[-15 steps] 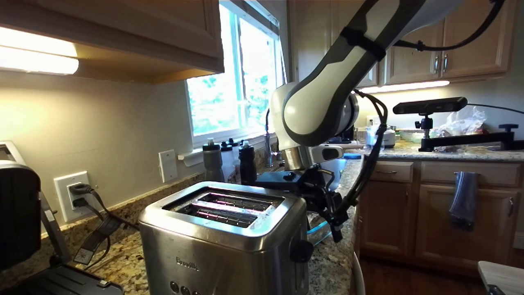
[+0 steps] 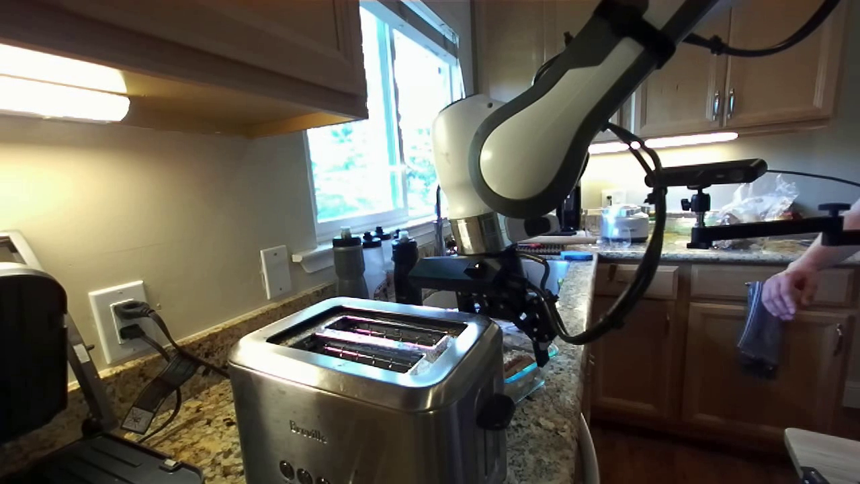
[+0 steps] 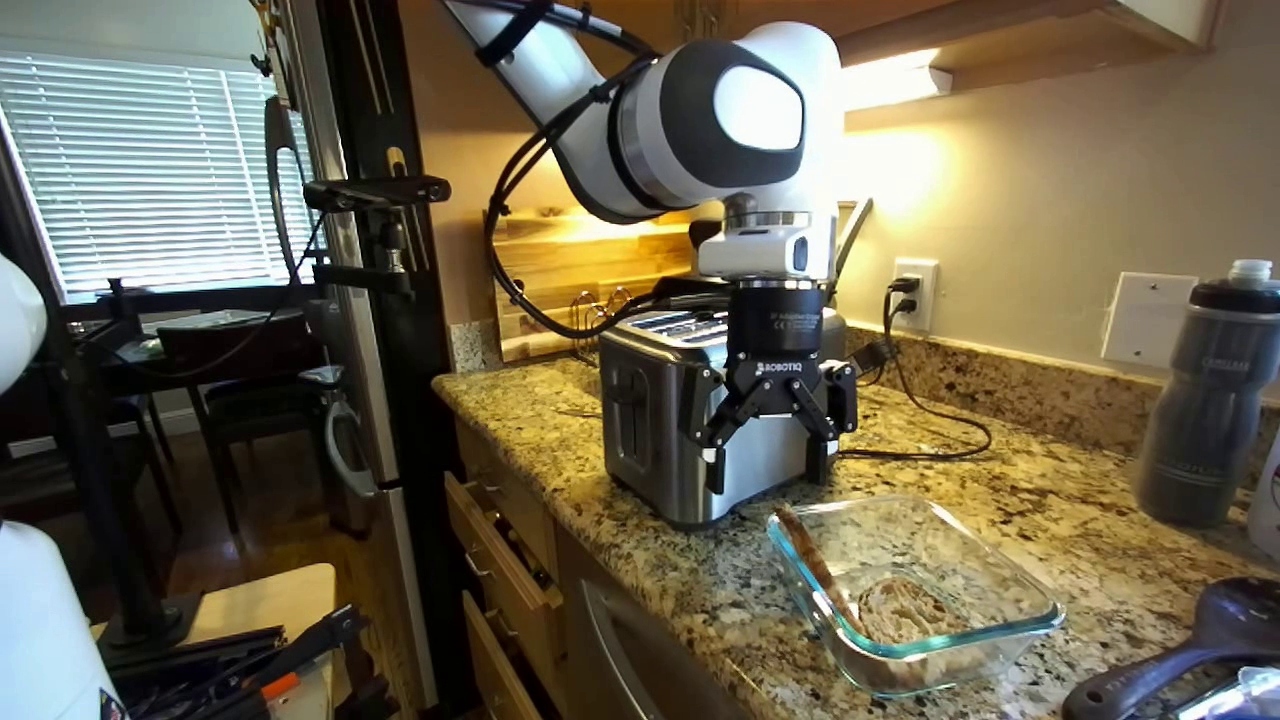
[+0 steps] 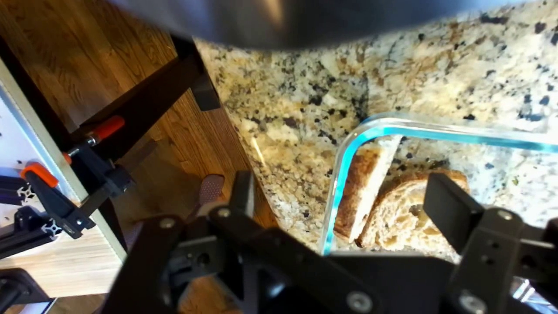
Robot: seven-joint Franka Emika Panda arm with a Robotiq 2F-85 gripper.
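Note:
My gripper (image 3: 768, 466) stands open in exterior view 2, its two fingers wide apart with nothing between them. It hangs above the counter, in front of the steel toaster (image 3: 648, 414) and higher than the glass container (image 3: 1041, 618). Inside the container a bread slice (image 4: 361, 191) leans on the left wall, crust up, and another bread slice (image 4: 408, 220) lies flatter beside it. From the wrist view, one finger (image 4: 450, 209) overlaps the flatter slice, while the other is over the counter's edge. The toaster's slots (image 2: 379, 339) look empty in exterior view 1.
A grey bottle (image 3: 1206, 396) stands by the wall, and a dark-handled utensil (image 3: 1170, 660) lies right of the container. The toaster's cord (image 3: 948, 450) runs over the counter. A person's hand (image 2: 791, 290) is near the hanging towel (image 2: 762, 331). Bare granite surrounds the container.
In exterior view 1 the arm and gripper have risen and shifted left, and the gripper hangs more upright. A person's hand has come into view by the towel.

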